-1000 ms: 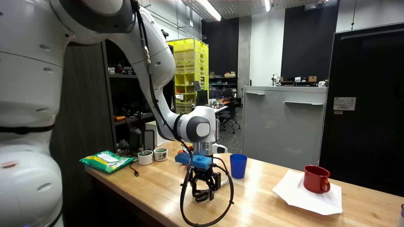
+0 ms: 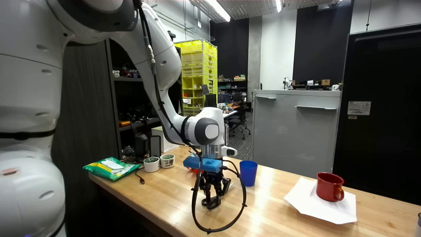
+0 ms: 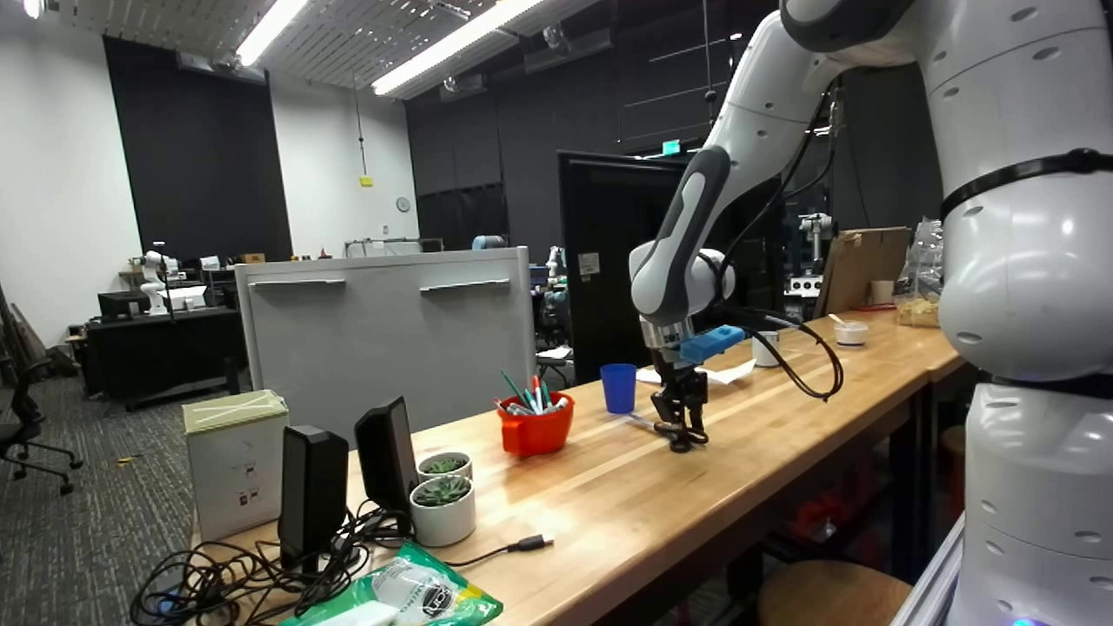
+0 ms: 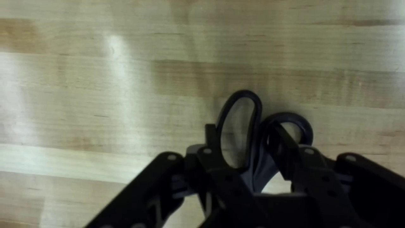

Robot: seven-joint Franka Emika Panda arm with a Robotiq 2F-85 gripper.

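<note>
A pair of scissors with black handle loops (image 4: pixel 258 110) is on the wooden table. Its handles are caught between the fingers of my gripper, which is shut on them. One finger (image 4: pixel 211 135) sits along the outer side of the long loop, the other over the smaller, rounder loop. In exterior view 2 the gripper (image 3: pixel 680 429) is low at the tabletop, and a pale blade (image 3: pixel 639 421) points away toward the blue cup (image 3: pixel 617 388). Most of the blades are hidden by the gripper in the wrist view. I cannot tell whether the scissors still touch the table.
The blue cup stands close behind the gripper, and a red container of pens (image 3: pixel 537 426) is farther along. A red mug (image 2: pixel 330 187) rests on white paper (image 2: pixel 306 197). Two potted plants (image 2: pixel 151 164) and a green packet (image 2: pixel 112 169) occupy the far end. The front table strip is clear.
The fingers stood wide apart a second ago and have closed around the handles. The arm is otherwise almost where it was, with the wrist and cable loop shifted slightly.
</note>
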